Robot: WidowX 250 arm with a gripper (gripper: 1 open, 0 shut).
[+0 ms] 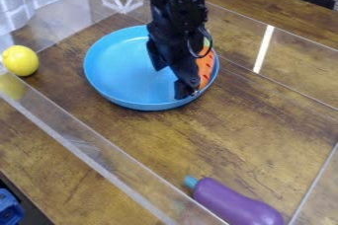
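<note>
My black gripper (185, 71) is lowered over the right side of the blue bowl (119, 76), open, its fingers to the left of the orange carrot (205, 64), which is partly hidden behind it. Whether the fingers touch the carrot I cannot tell.
A yellow lemon (20, 60) lies at the left. A purple eggplant (238, 201) lies at the lower right. The wooden table (158, 160) is clear below the bowl and to its right. A blue object (7, 209) shows at the lower left edge.
</note>
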